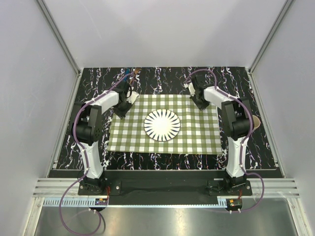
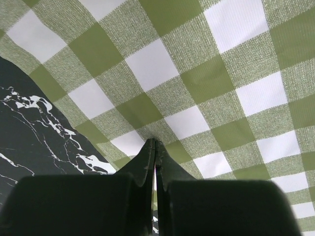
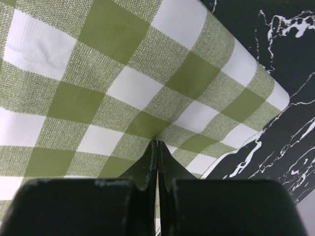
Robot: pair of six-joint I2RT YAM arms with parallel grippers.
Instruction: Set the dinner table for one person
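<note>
A green-and-white checked placemat (image 1: pixel 197 140) lies spread on the table. Near its middle sits a round white plate (image 1: pixel 162 125) with dark rays. Over the mat's back left corner, my left gripper (image 1: pixel 120 114) is shut, tips pointing down at the cloth; in the left wrist view its fingertips (image 2: pixel 153 143) meet with nothing seen between them. At the back right part of the mat, my right gripper (image 1: pixel 203 106) is likewise shut. The right wrist view shows its fingertips (image 3: pixel 156 145) at the cloth, which bulges there; whether any cloth is pinched I cannot tell.
The tabletop is black marble (image 1: pixel 167 81) with white veins. A blue item (image 1: pixel 126 74) and a brown-handled one (image 1: pixel 136 72) lie at the back left, partly hidden by the left arm. At the right edge a tan round object (image 1: pixel 255 122) shows behind the right arm.
</note>
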